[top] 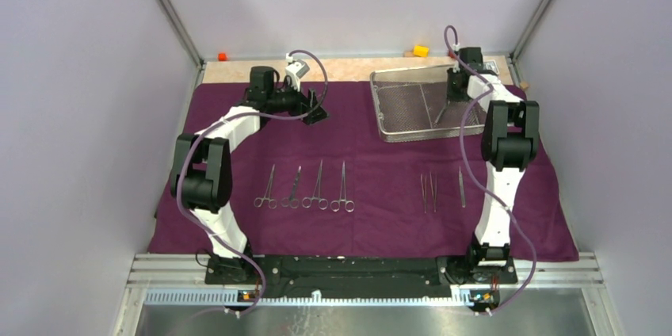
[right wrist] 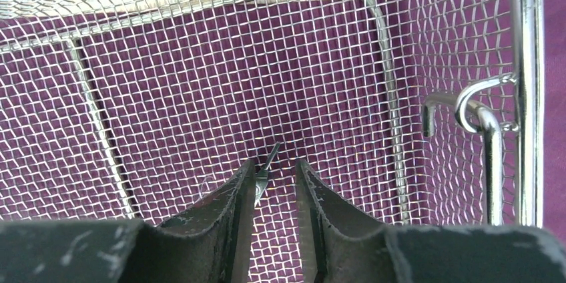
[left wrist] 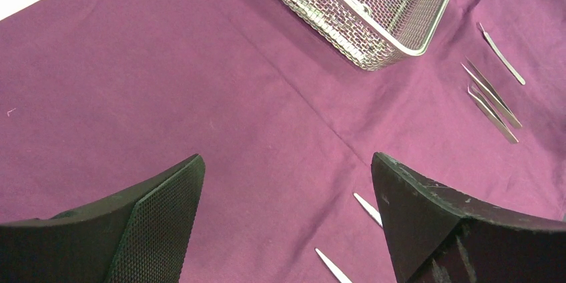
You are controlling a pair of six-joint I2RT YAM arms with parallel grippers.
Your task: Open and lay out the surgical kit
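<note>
A wire mesh tray sits at the back right of the purple cloth. In it lies one slim steel instrument. My right gripper is low over that instrument inside the tray, fingers part open around its tip, partly hiding it. My left gripper stands open over the cloth left of the tray, nothing between its fingers. Several scissor-like instruments lie in a row at front left; tweezers and another slim instrument lie at front right.
A beige strip runs along the back with a yellow block and small red blocks. The cloth is clear between the left gripper and the tray and along the front edge.
</note>
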